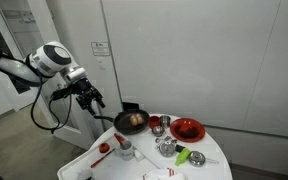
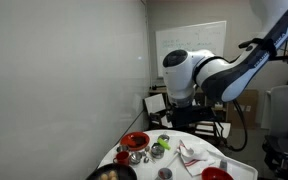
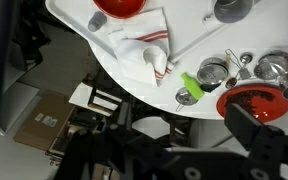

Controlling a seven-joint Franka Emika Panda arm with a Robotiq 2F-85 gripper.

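Observation:
My gripper (image 1: 98, 103) hangs in the air at the left of the white table, above the handle side of a black frying pan (image 1: 126, 125). In the wrist view its dark fingers (image 3: 246, 128) stand wide apart, so it is open, with nothing held between them. Something brown (image 1: 137, 119) lies in the pan. A red dish (image 1: 188, 129) sits toward the table's back right. In the wrist view a white cloth with stripes (image 3: 144, 45) lies crumpled and folded over, and a green-handled item (image 3: 191, 83) lies near a small strainer (image 3: 187, 98).
Metal pots (image 1: 167, 147) and a grey cup (image 1: 125, 148) crowd the middle of the table. A red cup stands between pan and dish. A red bowl (image 3: 122, 5) is near a tray's edge. A tall wall rises behind the table.

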